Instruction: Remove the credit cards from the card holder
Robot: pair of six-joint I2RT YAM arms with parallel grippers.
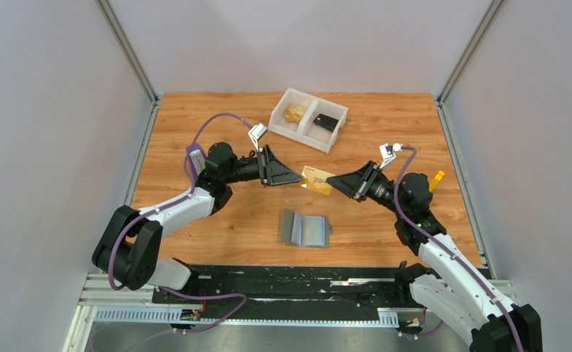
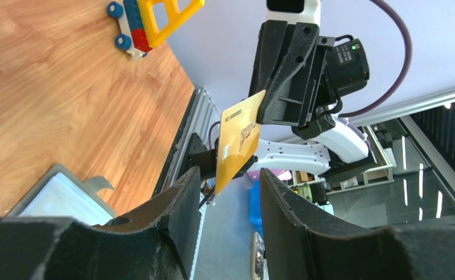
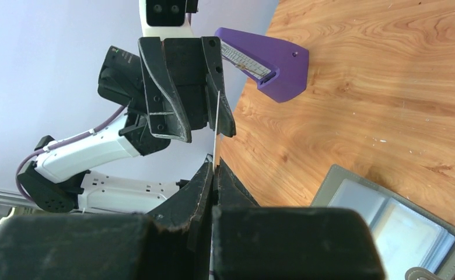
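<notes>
A yellow card (image 1: 317, 180) hangs above the table between my two grippers. The right gripper is shut on one end of this card, which shows edge-on in the right wrist view. Facing it, the left gripper stands open, its fingers apart at the card's other end; whether either finger touches the card I cannot tell. Below them the grey card holder (image 1: 287, 226) lies spread open on the table, with clear sleeves (image 3: 353, 195) showing.
At the back stands a white tray (image 1: 314, 98) with two compartments: yellow cards (image 1: 295, 114) in the left one, a black object (image 1: 325, 122) in the right one. A purple stand (image 3: 289, 70) sits at the left, a toy vehicle (image 2: 133, 26) at the right. Bare wood surrounds the holder.
</notes>
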